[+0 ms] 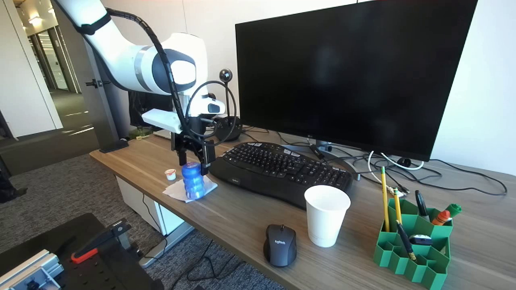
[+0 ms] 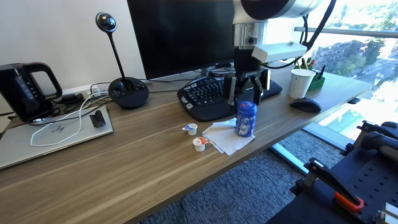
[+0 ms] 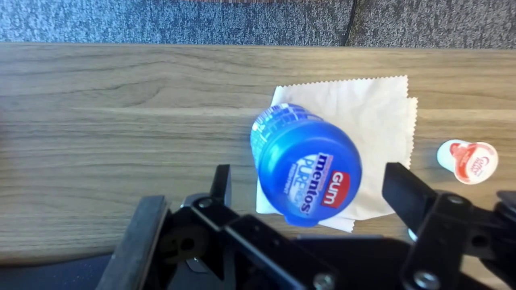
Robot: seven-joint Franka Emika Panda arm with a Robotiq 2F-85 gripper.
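A blue Mentos gum bottle (image 2: 246,119) stands upright on a white cloth (image 3: 382,125) near the desk's front edge. In the wrist view its round lid (image 3: 309,169) faces the camera, between and a little beyond my two fingertips. My gripper is open, with clear gaps on both sides of the bottle. From the left side of the desk, the gripper (image 2: 249,92) shows just above the lid and slightly behind it. Exterior view 1 has the gripper (image 1: 196,162) pointing down over the bottle (image 1: 194,186).
Two small creamer cups, one red-lidded (image 2: 199,143) and one blue-lidded (image 2: 191,128), sit beside the cloth. The keyboard (image 1: 285,169) lies close behind. A white paper cup (image 1: 326,217), a mouse (image 1: 280,245) and a green pen holder (image 1: 416,241) stand farther right.
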